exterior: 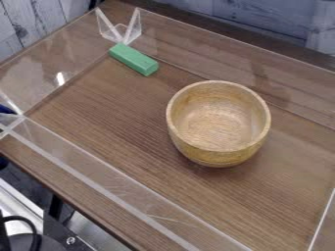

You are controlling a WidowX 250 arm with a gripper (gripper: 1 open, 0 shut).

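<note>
A green block (133, 60) lies on the wooden table at the upper left, just below a small clear plastic piece (120, 29). A round, light wooden bowl (217, 147) stands right of centre, empty. The gripper is not in view.
The wooden table (118, 127) is mostly bare, with clear strips along its left and front edges. Dark objects show at the lower left corner, beyond the table's edge.
</note>
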